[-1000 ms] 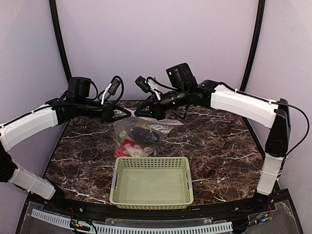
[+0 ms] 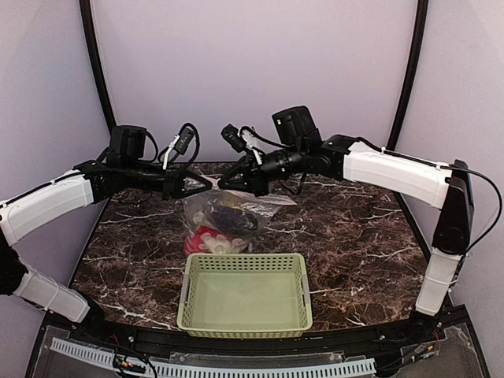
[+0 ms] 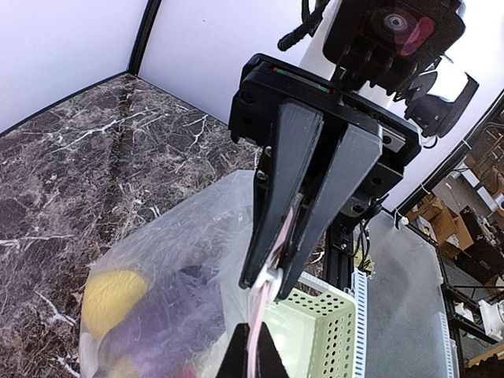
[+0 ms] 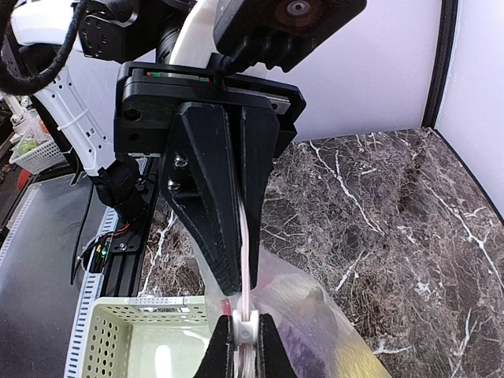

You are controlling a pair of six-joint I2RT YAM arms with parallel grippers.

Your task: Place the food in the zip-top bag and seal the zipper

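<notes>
A clear zip top bag point(image 2: 220, 220) with yellow, purple, white and red items inside stands upright behind the basket, held up by its top edge. My left gripper point(image 2: 203, 186) and right gripper point(image 2: 228, 183) meet close together at the pink-white zipper strip. In the right wrist view the right gripper is shut on the strip and its white slider. The left gripper's fingertips, at the bottom of the left wrist view, are shut at the strip; whether the strip is between them is hard to see. The purple item point(image 3: 161, 323) shows through the plastic.
An empty pale green basket point(image 2: 245, 295) sits at the front centre of the dark marble table point(image 2: 346, 260). The table is clear on both sides of the bag. Walls enclose the back and sides.
My right arm has shifted very slightly right and down at the bag's top. The left arm, bag and basket look almost unchanged.
</notes>
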